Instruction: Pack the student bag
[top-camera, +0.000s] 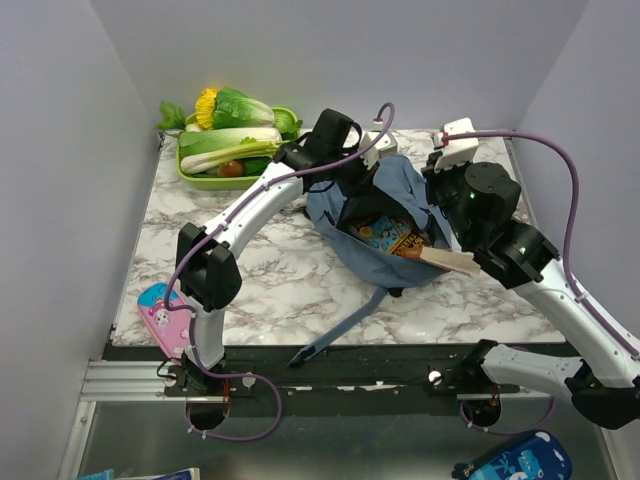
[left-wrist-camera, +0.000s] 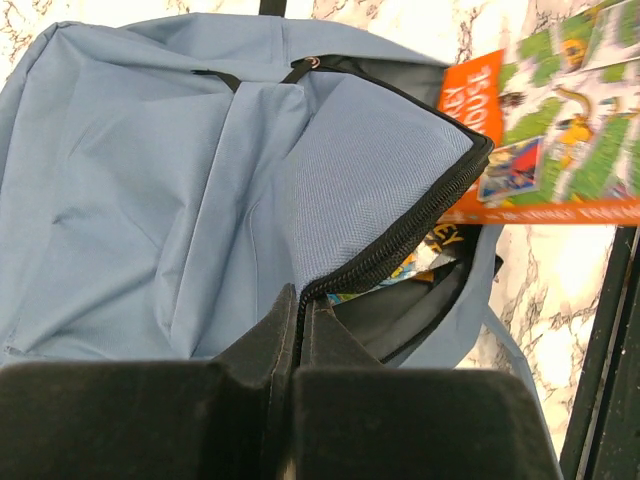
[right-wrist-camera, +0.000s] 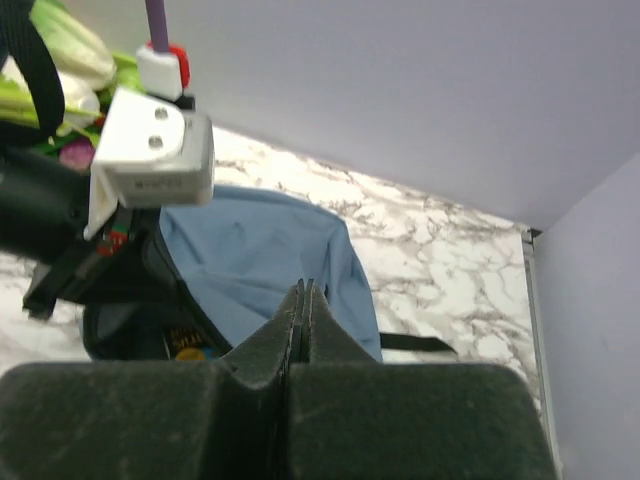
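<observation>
On the table the blue student bag (top-camera: 360, 265) lies with its mouth spread. Inside it a colourful book (top-camera: 385, 235) shows. My left gripper is shut on the zippered edge of the bag's mouth, lifting it. A picture book with orange borders (left-wrist-camera: 560, 130) stands out at the bag's front right; from above only its pale page side and an orange corner show, this corner by the bag's opening. My right gripper is shut with nothing seen between its fingers, raised right of the bag. Whether the book touches the right arm cannot be told.
A green basket (top-camera: 215, 182) of vegetables stands at the back left. At the front left lies a pink and blue case (top-camera: 168, 320). Another blue case (top-camera: 520, 462) is below the table's front edge. Bare marble lies front left and back right.
</observation>
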